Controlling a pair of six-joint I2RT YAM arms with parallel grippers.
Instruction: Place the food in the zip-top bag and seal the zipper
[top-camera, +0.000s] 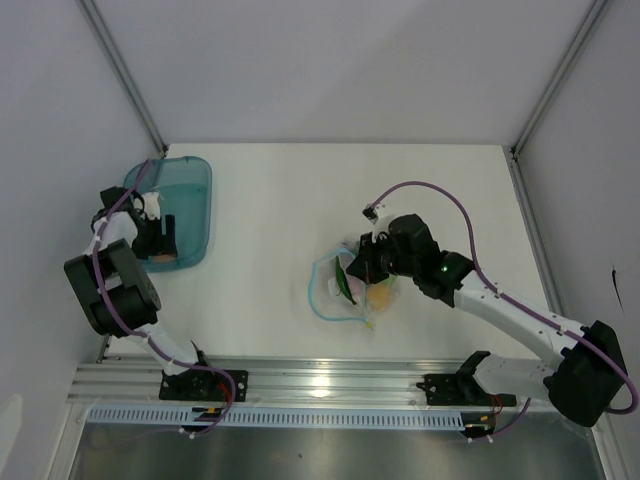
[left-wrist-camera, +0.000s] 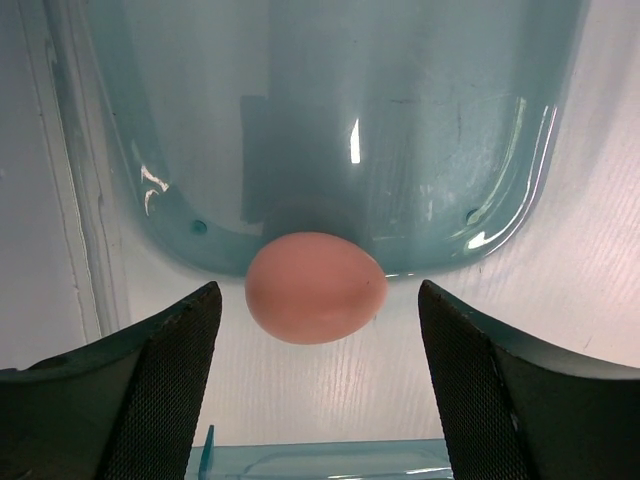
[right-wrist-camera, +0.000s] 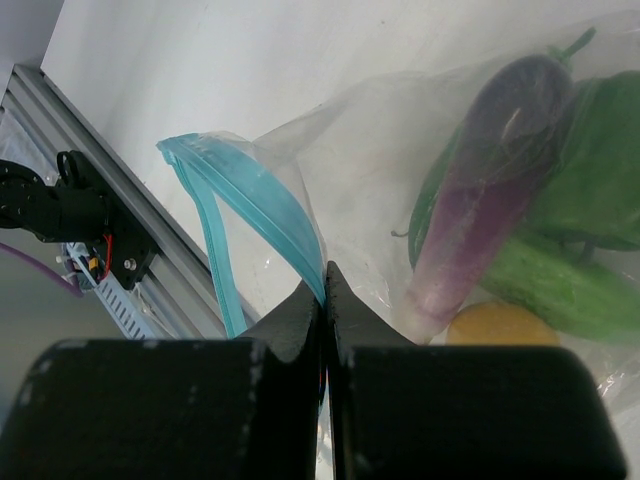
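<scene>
A pink egg-like food (left-wrist-camera: 314, 287) lies at the near end of the teal bin (top-camera: 192, 190), between the open fingers of my left gripper, which hangs over it. My right gripper is shut on the blue-zippered edge of the zip bag (right-wrist-camera: 340, 160). Inside the clear bag show an eggplant (right-wrist-camera: 485, 185), a green pepper (right-wrist-camera: 595, 160), a long green vegetable (right-wrist-camera: 560, 285) and a yellow round item (right-wrist-camera: 500, 330).
The white table (top-camera: 250, 200) is clear between the bin and the bag. Metal rails and walls border it on the sides and at the front.
</scene>
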